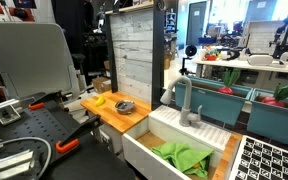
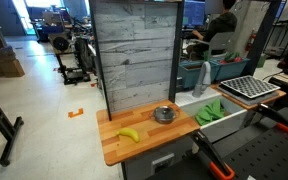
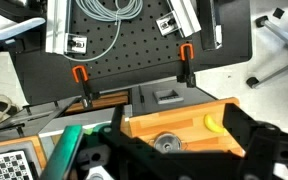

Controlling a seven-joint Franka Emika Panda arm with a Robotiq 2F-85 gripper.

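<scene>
My gripper is open, its dark fingers wide apart at the bottom of the wrist view. It is high above the wooden counter, with nothing held. A small metal pot (image 3: pixel 167 142) shows below, between the fingers in that view; it rests on the counter in exterior view 2, too (image 2: pixel 164 114). Beside it on the wood lies a yellow banana (image 2: pixel 129 133), at the pot's left there. A crumpled green cloth (image 1: pixel 182 156) lies in the white sink (image 1: pixel 136 152); one finger partly covers the cloth in the wrist view.
A grey faucet (image 1: pixel 187 105) rises behind the sink. To the sink's right is a flat white rack with dark openings (image 1: pixel 268 160). A whitish panel (image 2: pixel 139 60) stands upright behind the counter. Blue planters (image 1: pixel 219 104) line the back. Bare wood surrounds the banana and pot.
</scene>
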